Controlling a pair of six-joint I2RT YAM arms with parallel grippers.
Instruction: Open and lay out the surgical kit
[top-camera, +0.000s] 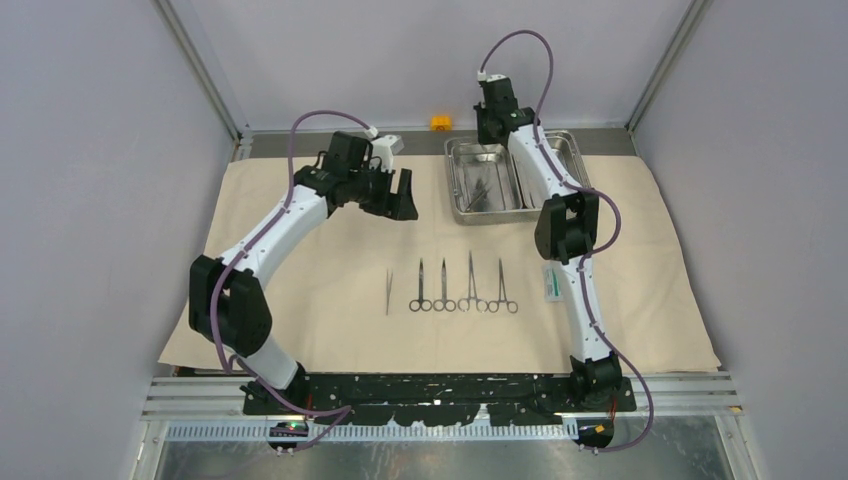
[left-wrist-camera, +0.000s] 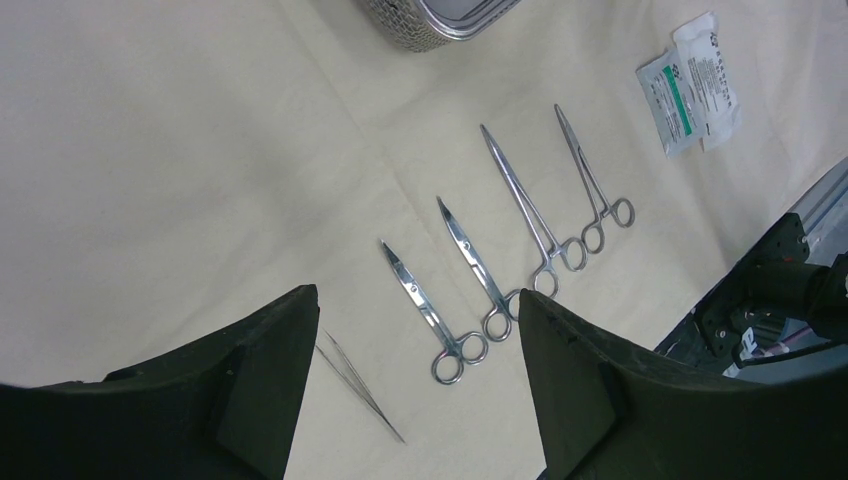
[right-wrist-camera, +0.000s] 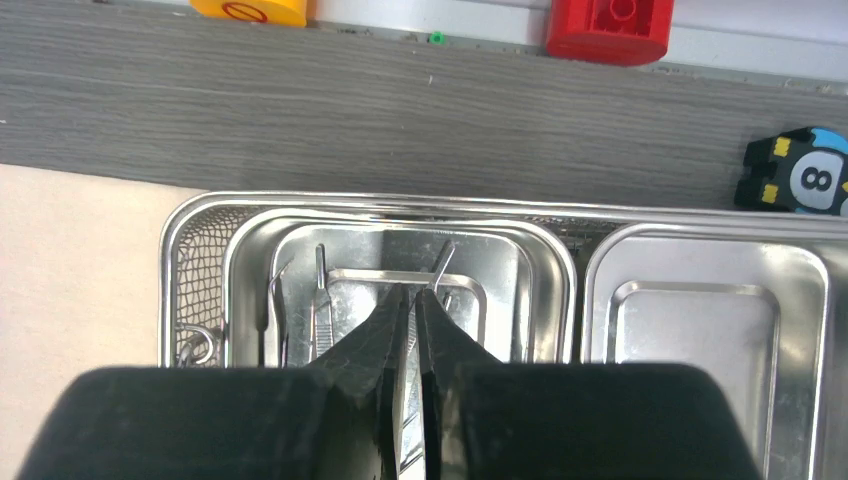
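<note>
My left gripper (top-camera: 391, 204) is open above the cloth, left of the steel tray (top-camera: 452, 190), with nothing between its fingers. On the cloth lie tweezers (left-wrist-camera: 360, 385), two pairs of scissors (left-wrist-camera: 425, 310), and two clamps (left-wrist-camera: 520, 205), in a spaced row. My right gripper is over the tray's left compartment, its fingers close together with a narrow gap. A slim metal instrument (right-wrist-camera: 441, 262) shows beyond the fingertips and along that gap; whether it is gripped or lies below is unclear. More thin instruments (right-wrist-camera: 322, 290) lie in that compartment.
Two small packets (left-wrist-camera: 690, 95) lie on the cloth at the right, partly under the right arm. The inner tray (right-wrist-camera: 700, 330) at the right looks empty where visible. Yellow (right-wrist-camera: 250, 8) and red (right-wrist-camera: 610, 30) blocks stand behind the tray.
</note>
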